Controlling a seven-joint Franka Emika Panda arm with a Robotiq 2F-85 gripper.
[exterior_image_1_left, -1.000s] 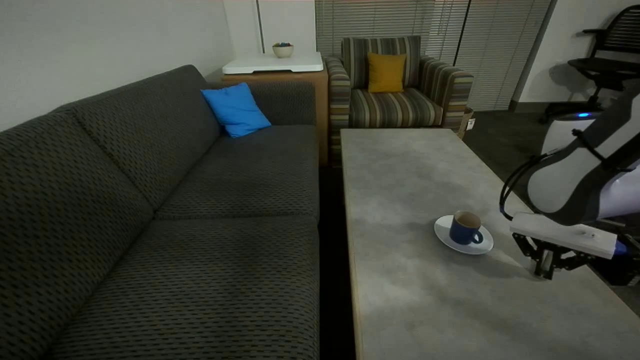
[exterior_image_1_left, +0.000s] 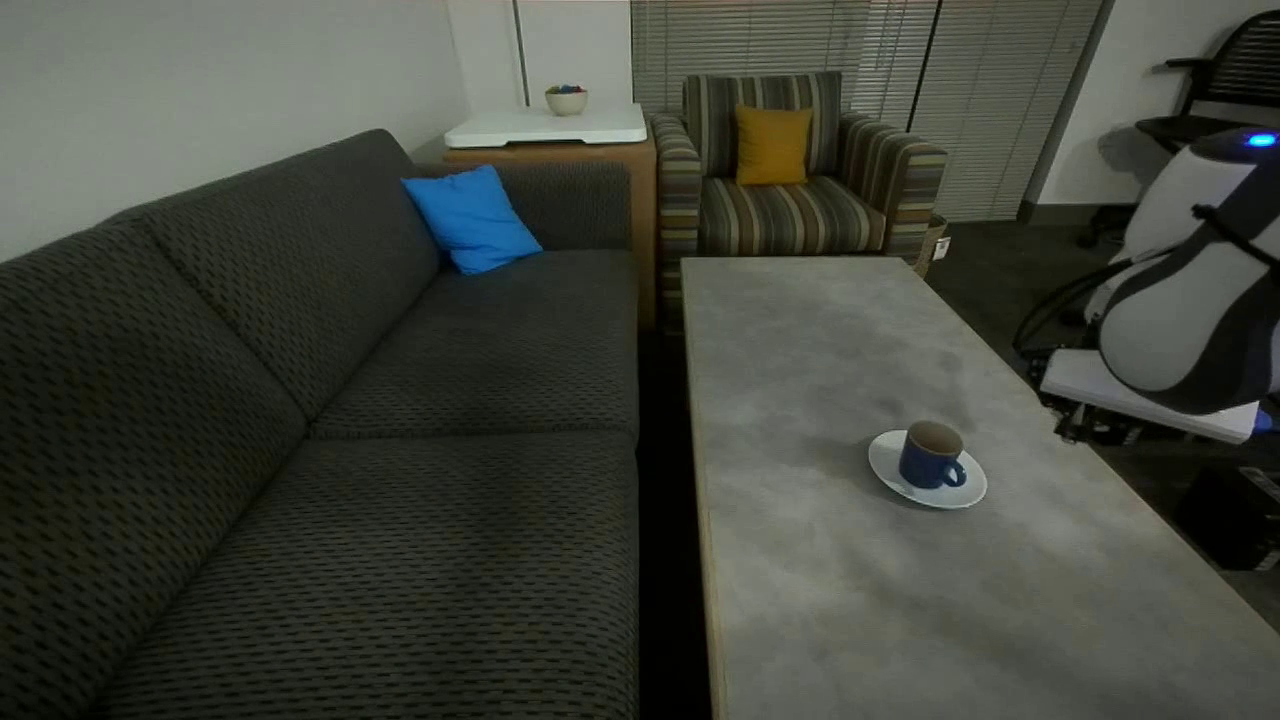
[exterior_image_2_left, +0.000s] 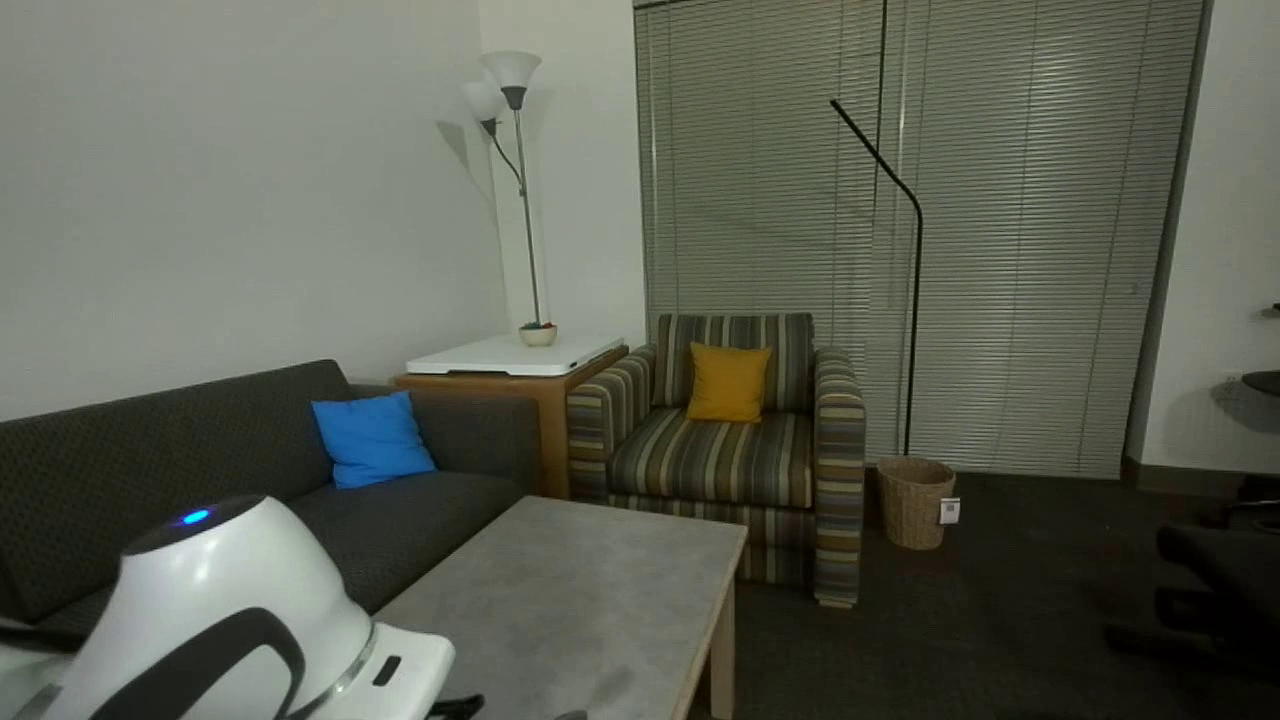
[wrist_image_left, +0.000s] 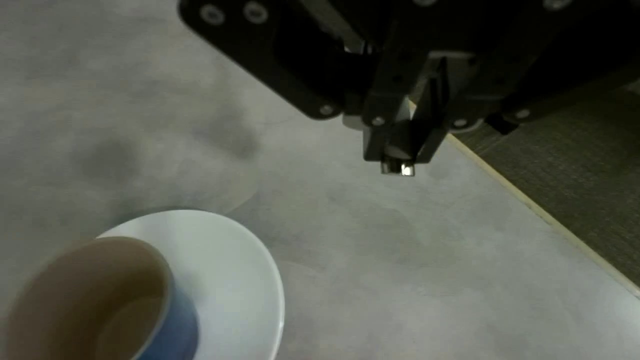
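A blue mug (exterior_image_1_left: 930, 456) stands upright on a white saucer (exterior_image_1_left: 887, 466) on the grey table. From above, the wrist view shows the mug (wrist_image_left: 183, 324) at the lower left, its pale brown inside visible, with the saucer (wrist_image_left: 240, 282) under it. My gripper is shut on a small shiny metallic piece (wrist_image_left: 408, 170) that barely shows between the fingertips; what it belongs to is hidden. The gripper is apart from the mug and saucer. In the first exterior view, my gripper (exterior_image_1_left: 1071, 426) is near the table's right edge.
The grey table (exterior_image_1_left: 816, 576) is otherwise bare, with its edge (wrist_image_left: 528, 201) close by the gripper. A dark sofa (exterior_image_1_left: 480, 516) lines the left side. A striped armchair (exterior_image_1_left: 786, 216) with a yellow cushion (exterior_image_1_left: 773, 145) stands beyond the far end.
My arm has drawn back and up, away from the spot beside the saucer, toward the table's right edge. Mug and saucer have not moved.
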